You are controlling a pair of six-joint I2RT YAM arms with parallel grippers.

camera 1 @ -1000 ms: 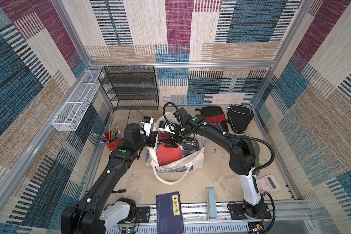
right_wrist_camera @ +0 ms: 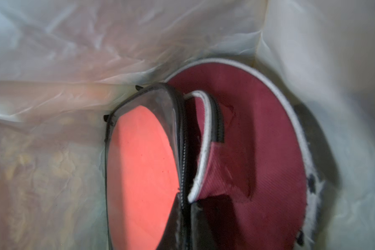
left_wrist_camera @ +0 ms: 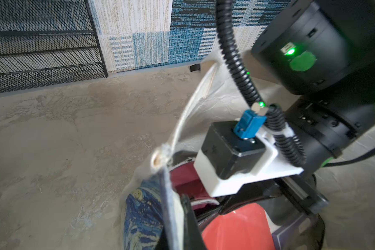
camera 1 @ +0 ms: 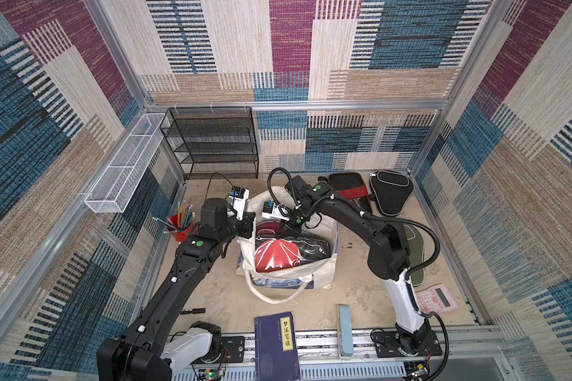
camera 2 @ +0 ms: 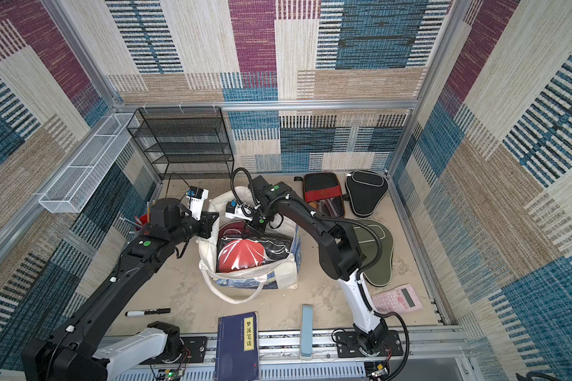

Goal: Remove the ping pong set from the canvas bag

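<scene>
The canvas bag (camera 1: 324, 270) stands mid-table with a red-and-black case (camera 1: 276, 254) inside. My left gripper (camera 1: 248, 227) is shut at the bag's left rim; in the left wrist view the rim's edge (left_wrist_camera: 166, 191) runs between or in front of its fingers. My right gripper is shut inside the bag, its tips at the zipper edge of a clear case with an orange face (right_wrist_camera: 139, 166), beside a maroon pouch (right_wrist_camera: 270, 158). Whether it grips that edge is unclear.
Pen cup (camera 1: 183, 230) at left, wire rack (camera 1: 209, 146) behind. Cases (camera 1: 391, 190) and a pink calculator (camera 1: 435, 298) lie right. A book (camera 1: 274, 343) and pale blue box (camera 1: 344, 330) are in front.
My right gripper and arm have shifted within the bag, and the case below has turned, showing more black and white pattern. The left arm has moved slightly.
</scene>
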